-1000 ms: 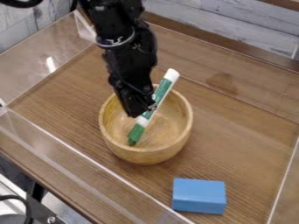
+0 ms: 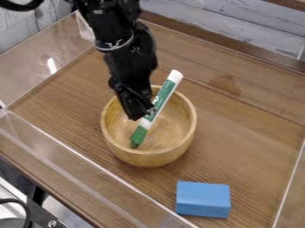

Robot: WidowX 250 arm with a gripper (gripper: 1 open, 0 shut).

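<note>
A wooden bowl (image 2: 177, 149) sits in the middle of the table. A green and white stick-like object (image 2: 167, 92) lies tilted in it, its lower end on the bowl's floor and its upper end past the back rim. My black gripper (image 2: 142, 109) hangs from above over the bowl's back-left part, beside the stick. Its fingers are dark and overlap the stick, so I cannot tell how far they are open or whether they touch it.
A blue block (image 2: 202, 199) lies at the front right. The wooden table (image 2: 238, 134) is otherwise clear to the right and behind. A clear edge panel runs along the left and front.
The stick and bowl look almost unmoved.
</note>
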